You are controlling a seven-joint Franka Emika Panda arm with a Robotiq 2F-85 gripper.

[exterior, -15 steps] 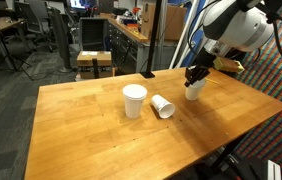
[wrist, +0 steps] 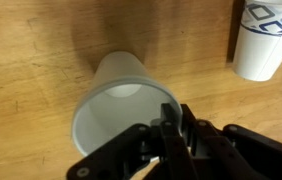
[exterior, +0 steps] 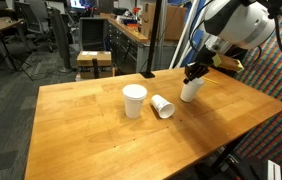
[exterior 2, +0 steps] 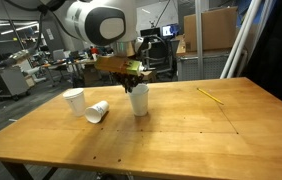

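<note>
A white cup [exterior: 191, 90] stands on the wooden table under the arm, at the right in exterior view 1. My gripper is shut, its fingertips overlapping the right part of that cup's rim in the wrist view. Whether the thin rim is pinched between them cannot be told. The cup's open mouth faces the wrist camera. In exterior view 2, the gripper [exterior 2: 131, 82] is at the top of the cup [exterior 2: 139, 100]. A second white cup [exterior: 162, 106] lies on its side nearby, and a third white cup [exterior: 134, 99] stands upright beyond it.
The wooden table [exterior: 76, 125] is bare over its left part in exterior view 1. A yellow pencil-like stick [exterior 2: 210, 96] lies on the table beyond the cups in exterior view 2. The second white cup, patterned, shows at the wrist view's upper right corner.
The cup under my gripper has shifted slightly left in exterior view 1, with the gripper staying at its rim. The other two cups have not moved.
</note>
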